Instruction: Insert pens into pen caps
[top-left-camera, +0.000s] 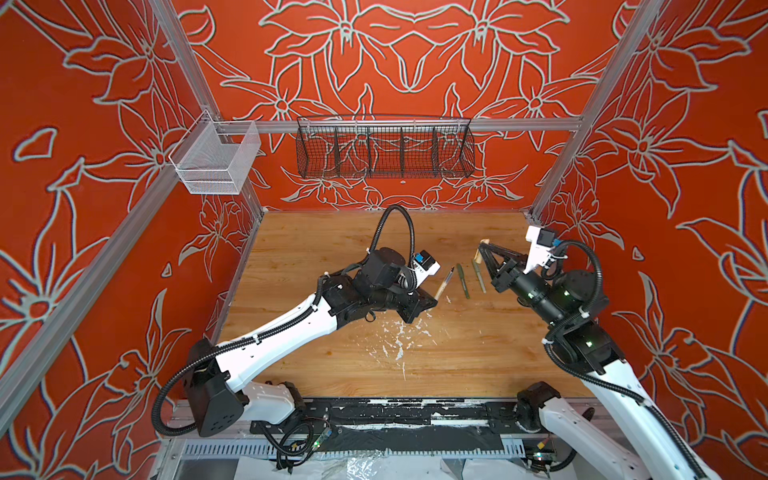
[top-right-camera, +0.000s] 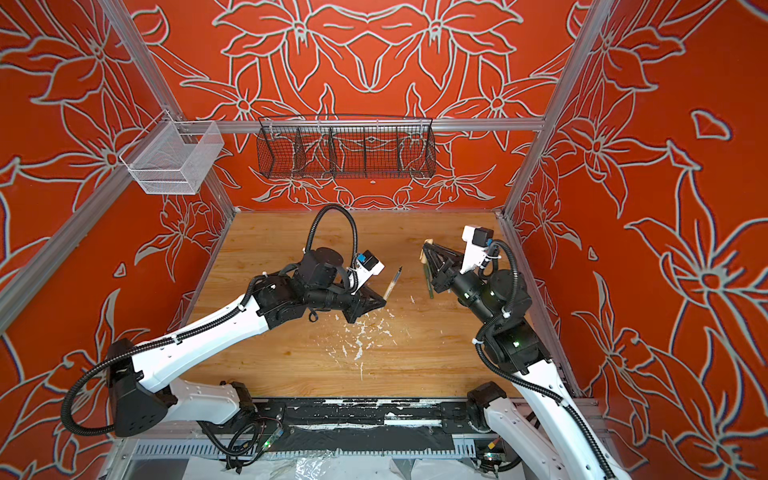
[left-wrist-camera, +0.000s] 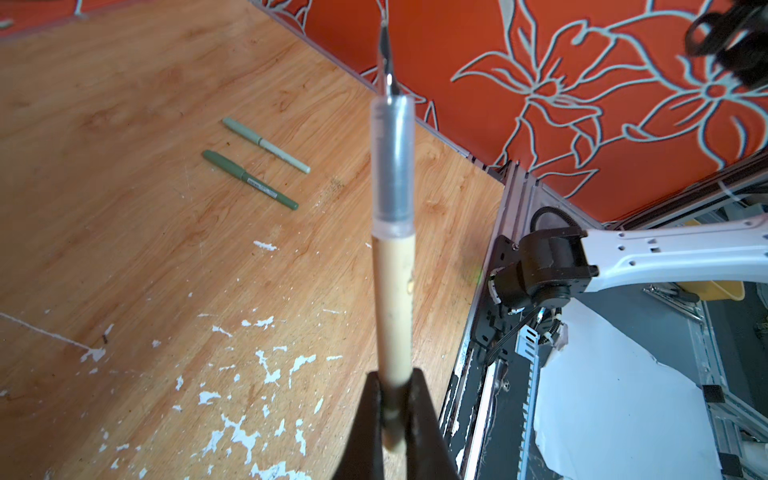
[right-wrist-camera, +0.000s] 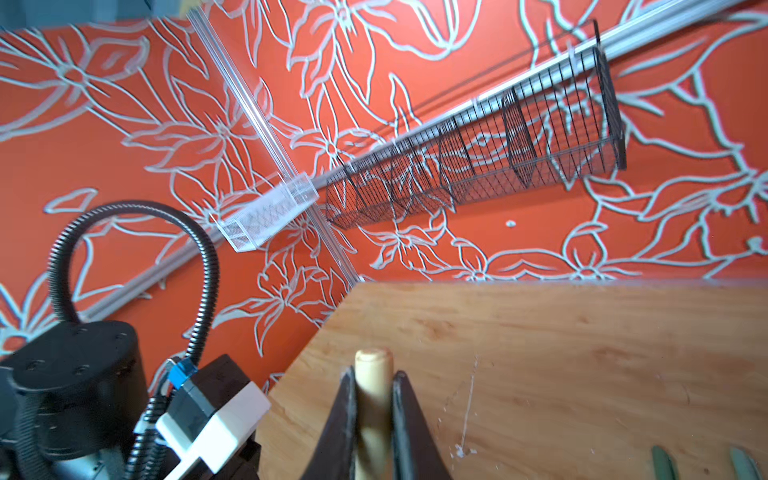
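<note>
My left gripper is shut on a slim pen with a cream barrel, a clear section and a metal tip, held tilted up near the table's middle. Facing it from the right, my right gripper is shut on a cream pen cap, raised above the table and apart from the pen. Two green pens lie side by side on the table to the right of centre, a dark green one and a pale green one.
A black wire basket and a white basket hang on the rails above the table. The table's back and left are clear; white scuffs mark its middle.
</note>
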